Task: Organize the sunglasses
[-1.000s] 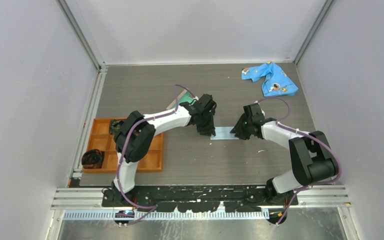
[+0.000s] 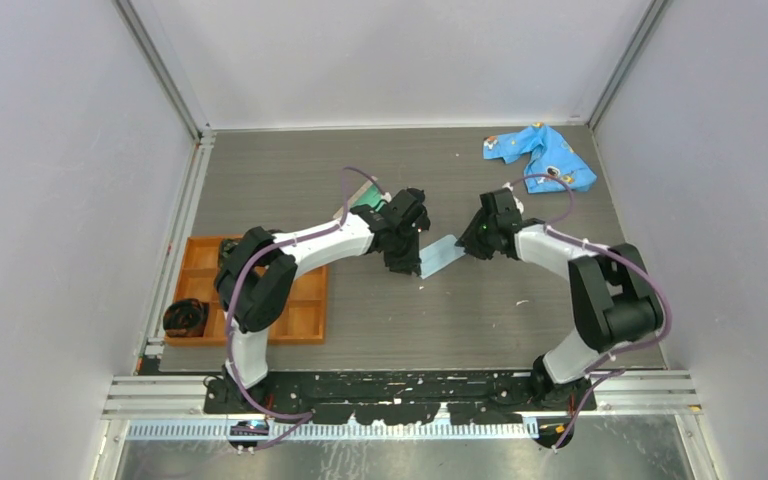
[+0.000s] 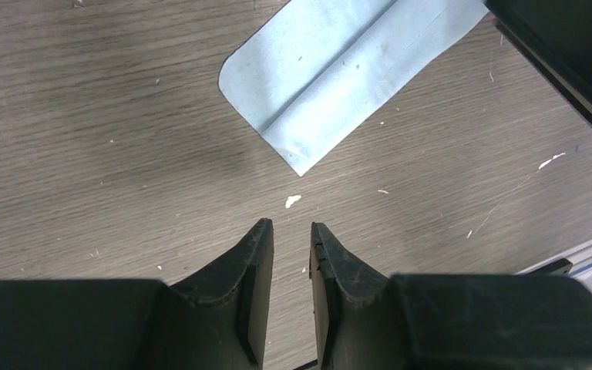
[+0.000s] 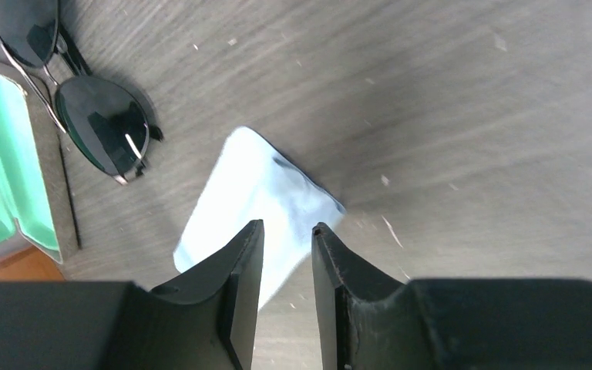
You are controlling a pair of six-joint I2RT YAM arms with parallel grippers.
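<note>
A folded pale-blue cloth lies slanted on the table between my two grippers. Its near corner points toward my left gripper, which is open and empty just short of it. Over the cloth's other end, my right gripper stands open; the cloth shows beyond and between its fingertips, apparently not clamped. Black-lensed sunglasses rest on the table beside an open glasses case with a mint-green lining. From the top, the left arm hides the glasses and partly covers the case.
At the left, an orange compartment tray holds a dark coiled item and a camouflage-patterned item. A blue patterned cloth lies crumpled at the back right. The table's front middle is clear.
The right end of the pale cloth has swung toward the back, so it now lies slanted. My right gripper shifted back and slightly left; the left one moved slightly left.
</note>
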